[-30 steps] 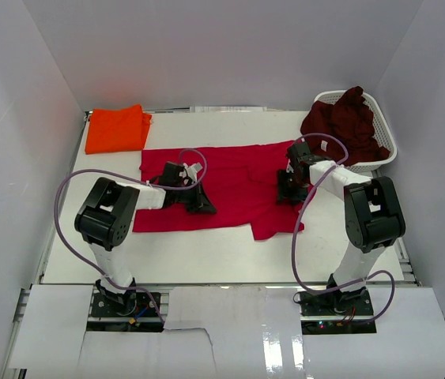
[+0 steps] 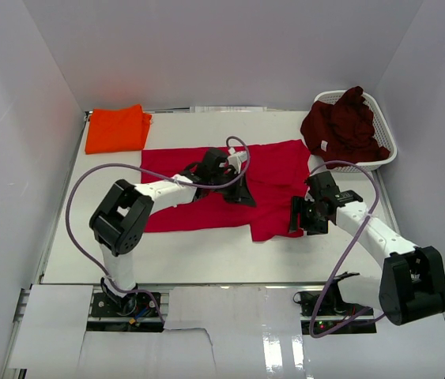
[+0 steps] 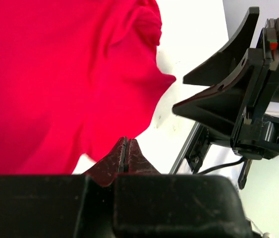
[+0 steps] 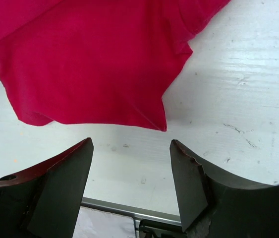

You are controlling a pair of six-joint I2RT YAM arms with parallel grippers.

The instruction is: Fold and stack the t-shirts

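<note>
A red t-shirt (image 2: 206, 213) lies spread over the middle of the table, one sleeve (image 2: 265, 229) pointing to the front edge. My left gripper (image 2: 247, 202) is over the shirt's right half; in the left wrist view its fingertips (image 3: 121, 151) are together, with no cloth visible between them. At the shirt's right side, near that sleeve, is my right gripper (image 2: 295, 215). The right wrist view shows its fingers (image 4: 80, 158) wide apart, with bare table between them and the hem of the cloth (image 4: 104, 89) just beyond. Both arms hide parts of the shirt.
An orange folded shirt (image 2: 115, 130) sits at the back left corner. Dark maroon clothes (image 2: 341, 130) fill a white basket (image 2: 388, 150) at the back right. A bare table strip (image 2: 198, 260) runs along the front.
My left gripper has moved right across the shirt. My right gripper has come toward the front edge and a little right, its arm swinging outward. The shirt looks much the same.
</note>
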